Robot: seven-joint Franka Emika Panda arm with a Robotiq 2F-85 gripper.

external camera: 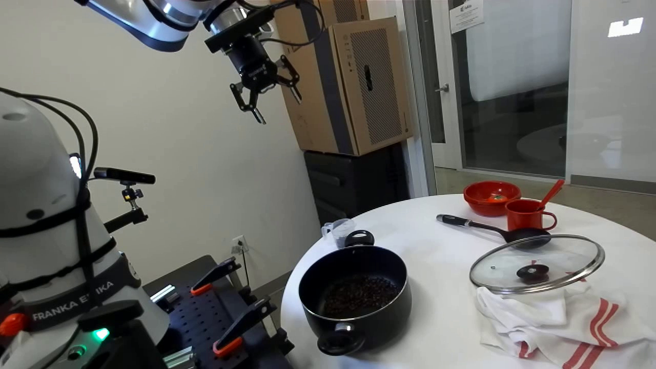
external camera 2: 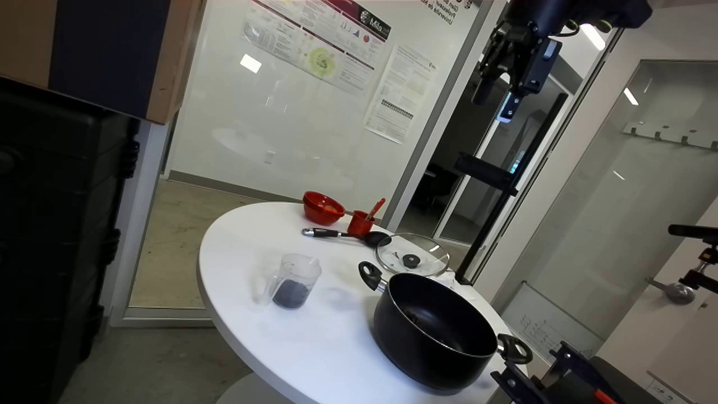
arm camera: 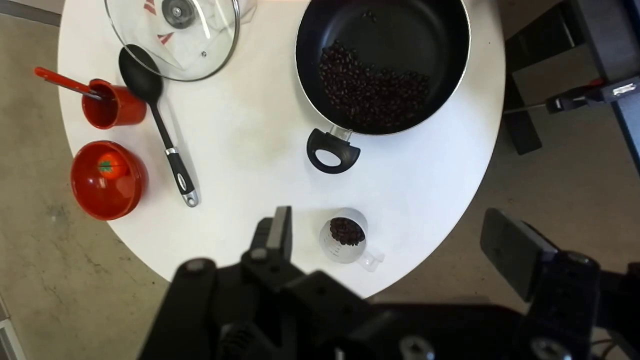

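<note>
High above the table's edge, my gripper (external camera: 281, 109) stands open, its fingers wide apart and empty. In the wrist view the open gripper spans the space over a clear measuring cup (arm camera: 339, 251), which is part filled with dark beans (arm camera: 346, 231) and sits well below. A black pot (external camera: 354, 301) stands on the white table, more dark beans (external camera: 356, 295) spread over its bottom. Its glass lid (external camera: 536, 264) lies to the right on a white cloth with red stripes (external camera: 572, 332). In exterior view 2 the measuring cup (external camera 2: 295, 281) is upright near the table's edge.
A black ladle (arm camera: 157, 114), a red mug (arm camera: 125, 108) with a red-handled utensil (arm camera: 63, 80) in it, and a red bowl (arm camera: 101, 198) holding a small tomato-like item occupy the far side. Cardboard boxes (external camera: 375, 92) stand behind. The table's (arm camera: 252, 162) middle is bare.
</note>
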